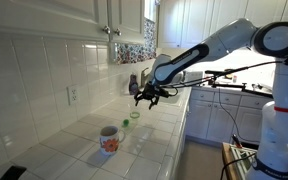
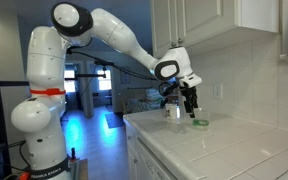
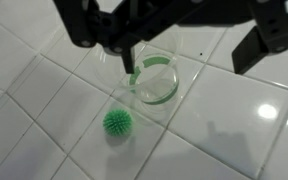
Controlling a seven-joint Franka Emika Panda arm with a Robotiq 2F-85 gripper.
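Above the white tiled counter hangs my gripper, open, its dark fingers spread apart with nothing held between them. Below it in the wrist view stands a clear cup or glass (image 3: pixel 156 80) with a green band, partly behind the left finger. Beside that lies a small spiky green ball (image 3: pixel 118 122) on the tiles. In exterior view 1 the green ball (image 1: pixel 125 123) and the green band of the clear cup (image 1: pixel 135 115) show small beneath the gripper (image 1: pixel 146 103).
A mug (image 1: pixel 109 139) with a reddish pattern stands on the nearer counter by the wall. A dark object (image 1: pixel 20 173) lies at the near left. Cabinets (image 1: pixel 149 20) overhang the counter, and a tiled wall (image 1: pixel 44 90) runs along its back.
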